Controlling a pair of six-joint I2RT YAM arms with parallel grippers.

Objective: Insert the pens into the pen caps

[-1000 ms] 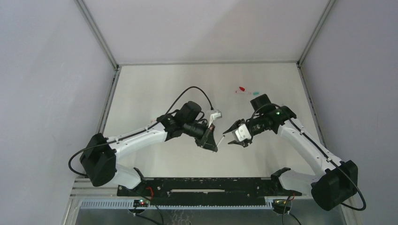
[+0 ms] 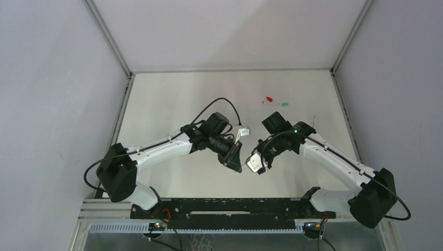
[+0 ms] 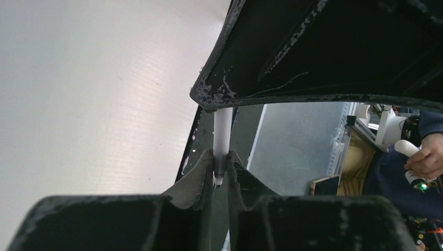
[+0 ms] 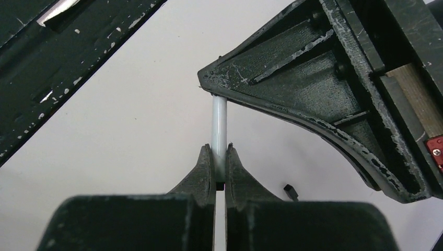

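A white pen [image 4: 219, 123] stands between the two grippers, which meet in the centre of the top view. In the right wrist view my right gripper is shut round its shaft, with the far end against the other gripper's black body. The left wrist view shows the white shaft [image 3: 221, 130] between the fingertips of my left gripper; whether these fingers press on it is hard to tell. A red cap [image 2: 269, 99], a pale pen [image 2: 271, 103] and a teal cap [image 2: 285, 104] lie at the back right of the table.
The table [image 2: 172, 99] is clear at the back left and centre. A dark front edge [image 2: 261, 208] runs below both arms. A person's hand [image 3: 426, 157] shows beyond the table in the left wrist view.
Over the last second my right arm has moved left and down to meet the left gripper at the pen. The left arm has shifted slightly right and is nearly still since.
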